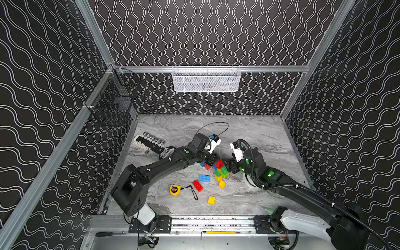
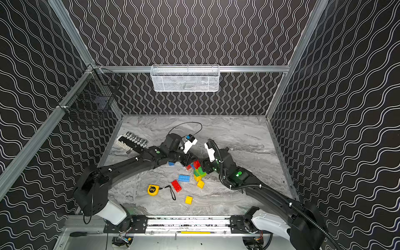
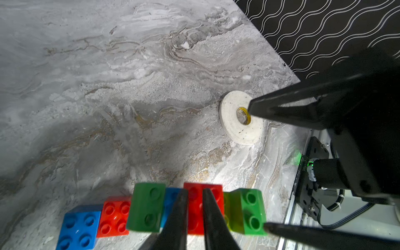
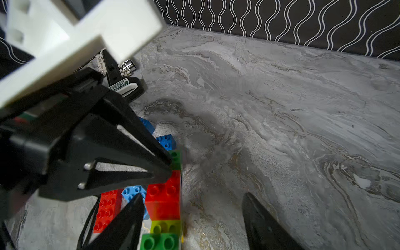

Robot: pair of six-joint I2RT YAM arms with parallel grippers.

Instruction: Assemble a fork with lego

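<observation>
A joined row of bricks lies mid-table: red, green and yellow, with blue bricks at its far end in the right wrist view. My left gripper hovers over the row, part open; whether anything is between its fingertips is hard to tell. My right gripper stands open at the row's near end, its fingers either side of and above it, holding nothing. Loose bricks lie in front: blue, red and yellow.
A tape measure with a strap lies front left, a socket set back left. A white tape roll shows in the left wrist view. The back of the table is fairly clear; a white wire basket hangs on the back wall.
</observation>
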